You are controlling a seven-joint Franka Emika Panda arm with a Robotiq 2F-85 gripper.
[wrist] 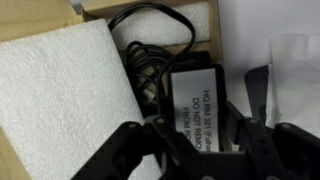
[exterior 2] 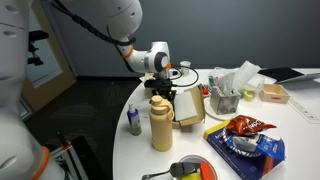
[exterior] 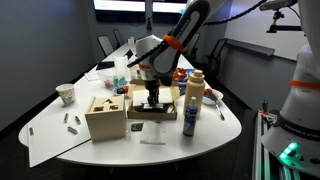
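Observation:
A black power adapter (wrist: 197, 108) with a white printed label lies between the fingers of my gripper in the wrist view, and the fingers are shut on it. A coiled black cable (wrist: 150, 50) runs beside and above the adapter. An open cardboard box (exterior: 140, 114) surrounds these things, with a white foam sheet (wrist: 65, 100) on the left. In exterior view 1 my gripper (exterior: 153, 101) points down at the box's middle. Bottles partly block the second exterior view, where the gripper (exterior 2: 162, 87) is small and dark. Whether the adapter clears the box floor, I cannot tell.
A wooden box (exterior: 107, 120) stands left of the cardboard box. A dark bottle (exterior: 190, 117) and a tan bottle (exterior: 197, 86) are close on the right. White paper (exterior: 153, 133) lies in front. A blue tray (exterior 2: 250, 155) holds colourful packets.

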